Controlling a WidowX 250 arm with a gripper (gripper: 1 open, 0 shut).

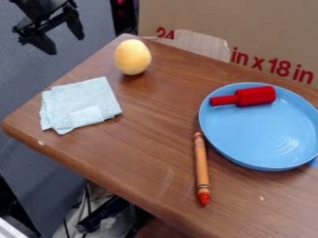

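Observation:
My black gripper (62, 33) hangs at the top left, off the table's edge, with its fingers spread open and nothing visible between them. A folded pale blue cloth (80, 105) lies on the table's left. A yellow egg-shaped object (132, 57) stands near the back edge. On the right, a blue plate (261, 135) holds a red cylinder with a handle (254, 96). An orange crayon (202, 172) lies beside the plate, red tip toward the front.
A cardboard box (236, 33) backs the wooden table (137, 158). A pale torn patch sits low on the box. The table's middle is clear.

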